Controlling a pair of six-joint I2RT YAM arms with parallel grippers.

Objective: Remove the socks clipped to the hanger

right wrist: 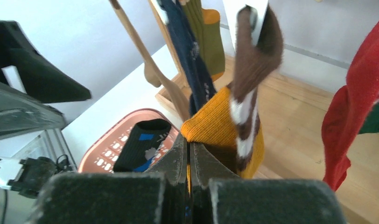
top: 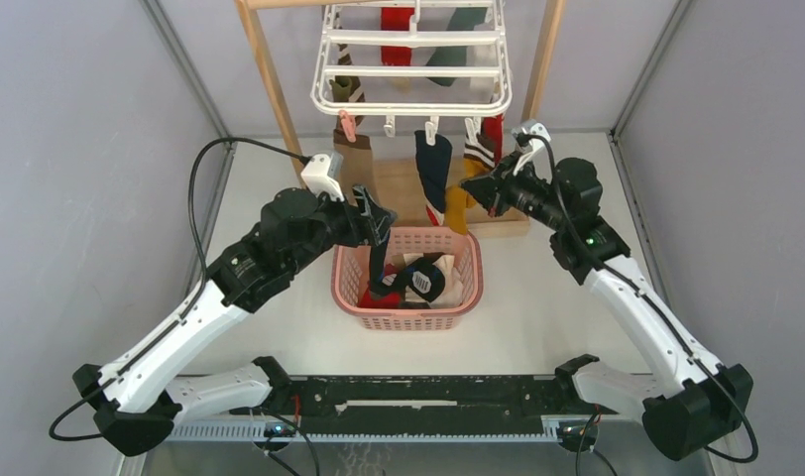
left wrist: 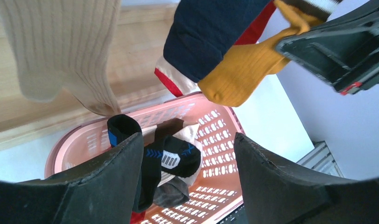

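Observation:
In the top view, several socks hang from the white hanger (top: 413, 109). My right gripper is shut on the mustard sock (right wrist: 215, 116), pinching its cloth at the fingertips; the sock's brown-and-white striped cuff (right wrist: 246, 107) is still at a clip. Beside it hangs a navy sock (top: 433, 169) with a red and white tip. A beige-brown sock (left wrist: 71, 56) hangs in front of my left gripper, whose fingers stand apart with nothing between them. The pink basket (top: 408, 320) below holds several socks, and a black sock (left wrist: 124, 128) rises at its side.
A red sock (right wrist: 353, 98) hangs right of the mustard one. Further back on the rack are another red sock (top: 396, 50) and a green sock (top: 458, 50). Wooden posts (top: 265, 69) flank the rack. White table (top: 537, 317) lies bare around the basket.

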